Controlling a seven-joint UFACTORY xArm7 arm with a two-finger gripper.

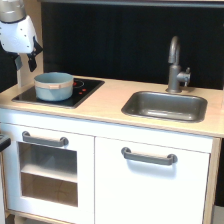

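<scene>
A blue-grey pot with a pale band around its side sits upright on the black stovetop at the counter's left. My white gripper hangs at the upper left edge of the view, above and to the left of the pot. A gap shows between the gripper and the pot, and the pot is not held. The fingers are small and dark here, and they stand a little apart.
A metal sink with a dark faucet is set into the right of the counter. Below are an open-fronted oven door and a white cabinet door. Bare wooden counter lies between stovetop and sink.
</scene>
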